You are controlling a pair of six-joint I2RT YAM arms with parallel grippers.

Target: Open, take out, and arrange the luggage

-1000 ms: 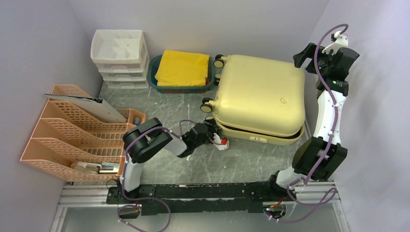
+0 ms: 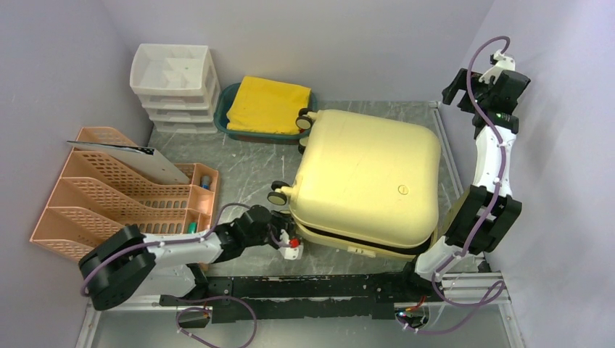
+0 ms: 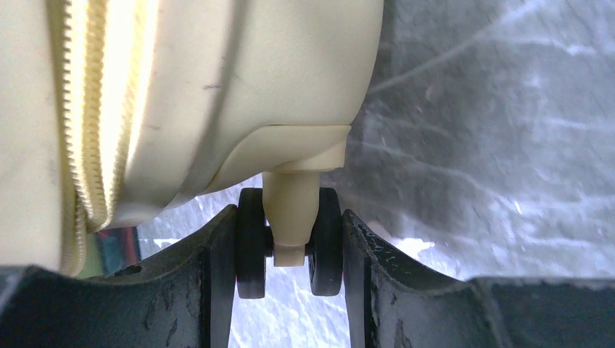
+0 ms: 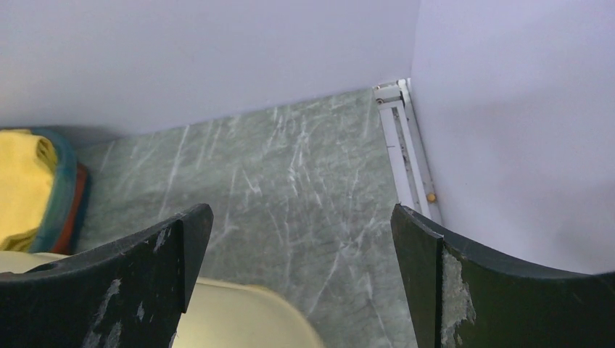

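Note:
A large cream-yellow suitcase (image 2: 370,174) lies flat on the grey floor in the top view, with its wheels to the left. Its lid is slightly raised, leaving a dark gap along the front right edge. In the left wrist view, my left gripper has both black pads (image 3: 252,243) against a short cream post (image 3: 290,206) that sticks out of the suitcase at its near left corner. My right gripper is open and empty, raised by the right wall, beyond the suitcase's far right corner.
An orange basket (image 2: 94,181) with compartments stands at the left. White drawers (image 2: 174,127) and a green bin (image 2: 225,109) holding a yellow cloth (image 2: 268,101) are at the back. Bare floor (image 2: 239,170) lies between basket and suitcase.
The suitcase has slid towards the near left together with my left gripper, its far edge drawing away from the back wall. The right arm has shifted only slightly.

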